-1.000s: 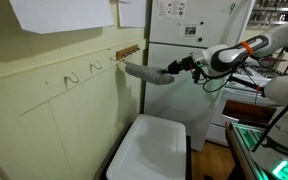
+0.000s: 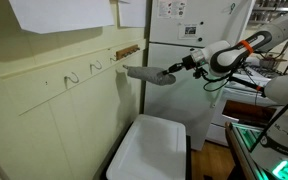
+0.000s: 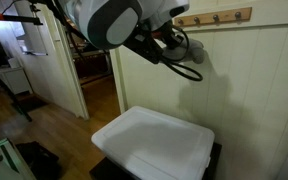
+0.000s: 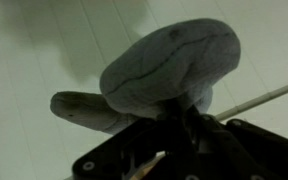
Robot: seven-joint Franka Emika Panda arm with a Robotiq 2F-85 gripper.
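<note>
A grey, mitten-shaped cloth piece (image 2: 151, 75) hangs in the air near the cream wall, just below the wooden hook rail (image 2: 127, 52). My gripper (image 2: 174, 70) is shut on its right end in exterior view 1. Up close in the wrist view, the grey mitt (image 4: 169, 68) fills the middle, with a rounded body and a thumb-like part to the left. It covers the fingertips there. From exterior view 2 the arm and its cables partly hide the mitt, which is close to the wall under the wooden rail (image 3: 216, 18).
Below the mitt lies a white bin lid or flat surface (image 2: 150, 150), bare on top. Several metal hooks (image 2: 72, 77) line the wall to the left. A white refrigerator (image 2: 169, 100) stands behind the gripper.
Over the last second my gripper and the mitt have shifted very slightly to the right in exterior view 1. The mitt stays held, and the lid and wall rail look unchanged.
</note>
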